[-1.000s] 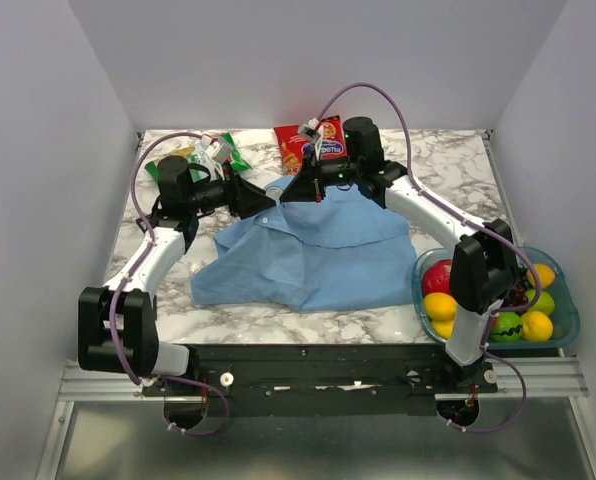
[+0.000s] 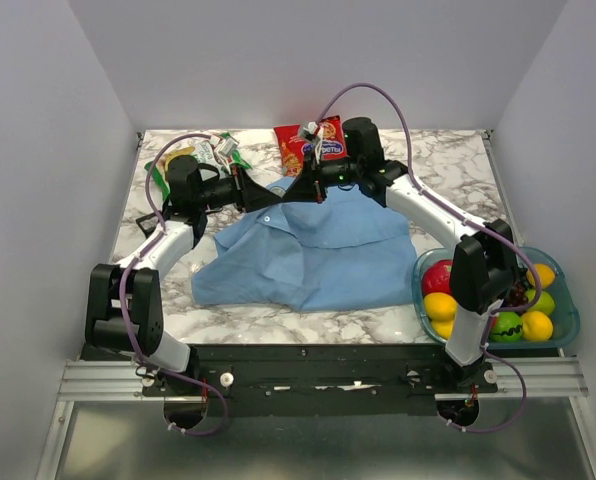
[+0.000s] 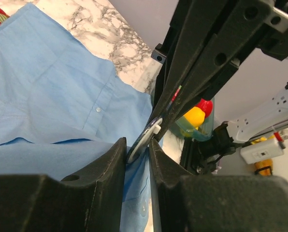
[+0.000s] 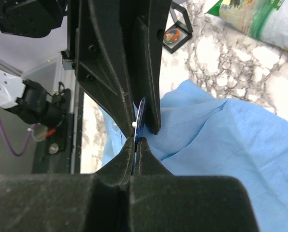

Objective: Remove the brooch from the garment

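A blue garment [image 2: 318, 255] lies spread on the table, its upper part raised in folds near the grippers. Between the two grippers stands the brooch [image 3: 143, 141], thin and oval, seen nearly edge-on with a small white knob on its back. My right gripper is shut on the brooch's edge. From the opposite side my left gripper reaches around the brooch, its fingers a little apart with a gap visible in the right wrist view. Cloth lies close under the brooch; whether the brooch is still fastened to it is hidden.
A red snack bag [image 2: 291, 150] lies behind the garment, and a green-and-white bag [image 2: 233, 155] sits at the back left. At the front right stands a blue bowl [image 2: 570, 318] of fruit. Bare marble shows at the table's back right.
My left arm has shifted to the right, its fingertips coming around the brooch and covering more of it from above. The right arm and the garment look unmoved.
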